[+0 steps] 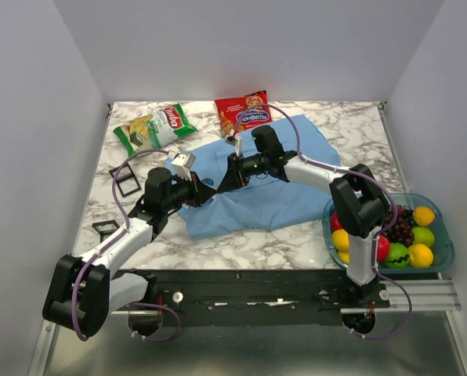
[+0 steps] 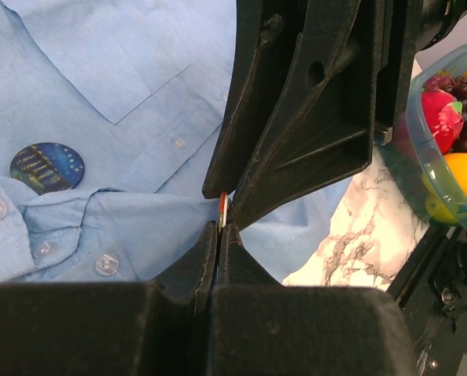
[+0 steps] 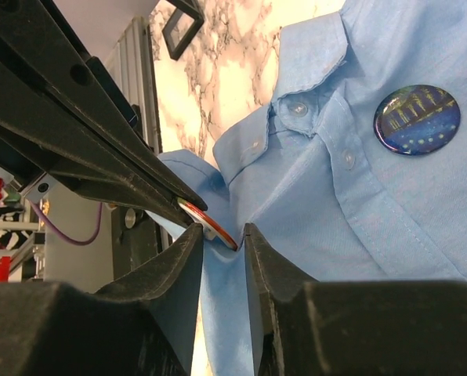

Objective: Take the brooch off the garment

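A thin disc-shaped brooch (image 3: 209, 222) with an orange-red rim is seen nearly edge-on. My left gripper is shut on its edge, just above the blue shirt (image 1: 253, 211). From the other side my right gripper stands part open, its fingertips on either side of the disc's far end, with a gap between them. Whether the brooch's back is still fastened to the cloth cannot be made out. Another round badge (image 3: 417, 119), dark blue with a picture, lies flat on the shirt, away from both grippers.
A teal basket (image 1: 447, 254) of fruit stands at the right. Two snack bags, one green (image 1: 171, 124) and one red (image 1: 233, 110), lie at the back. Dark frames (image 1: 126, 180) are on the left. Bare marble tabletop (image 1: 296, 254) shows along the front.
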